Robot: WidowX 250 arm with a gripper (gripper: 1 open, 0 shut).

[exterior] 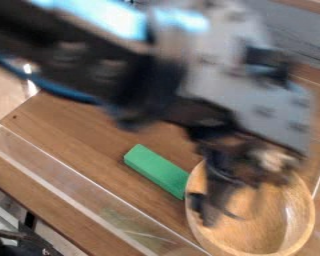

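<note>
My gripper [230, 190], blurred by motion, hangs over the upper part of a round wooden bowl [263, 230] at the lower right. Its fingers are too blurred to show what, if anything, is between them. A green block [152, 165] lies on the wooden surface just left of the bowl.
The wooden tabletop [63, 130] is clear to the left of the green block. A transparent strip runs along its lower left edge. The blurred arm covers much of the upper middle and right, hiding what lies behind it.
</note>
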